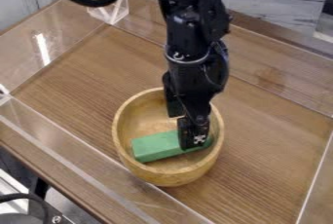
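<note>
A round wooden bowl [166, 175] holds a green rectangular block [159, 145] lying in its lower middle. The black gripper [190, 129] reaches down from the top into the bowl's right part, open, with its fingertips over the right end of the block. The gripper's body hides the back of the bowl and part of the block's right end.
The wooden table [81, 82] is mostly bare around the bowl. A clear plastic object [109, 8] stands at the back left. Dark cables cross the top left and the bottom left corner.
</note>
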